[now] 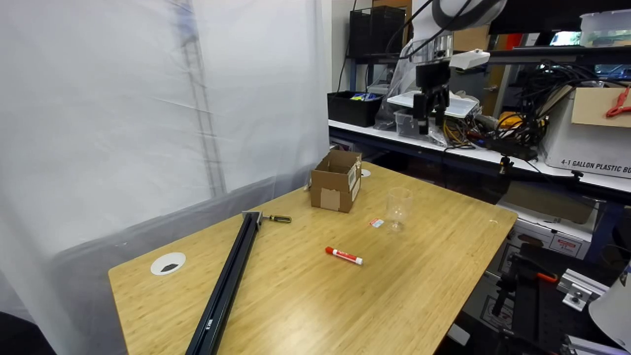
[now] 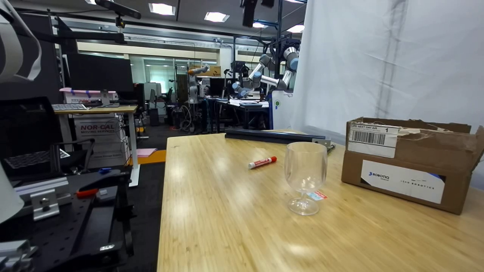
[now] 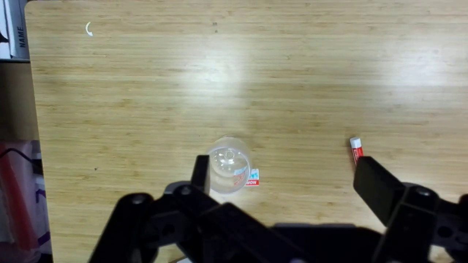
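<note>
High over the table hangs my gripper [image 1: 433,121], open, with empty air between its fingers. A clear stemmed glass [image 2: 306,172] stands upright on the wooden table. From the wrist camera the glass [image 3: 229,168] shows just right of the left finger [image 3: 200,173], well below it. The red and white marker [image 1: 344,256] lies flat on the table, nearer its middle. Part of the marker [image 3: 356,149] is hidden behind the right finger in the wrist view. An open cardboard box [image 2: 401,167] sits near the curtain side, apart from the glass.
A small red and white label [image 1: 376,223] lies beside the glass foot. A long black rail [image 1: 227,278] and a screwdriver [image 1: 279,219] rest along the curtain side. The table's wide strip away from the curtain [image 3: 285,87] is bare.
</note>
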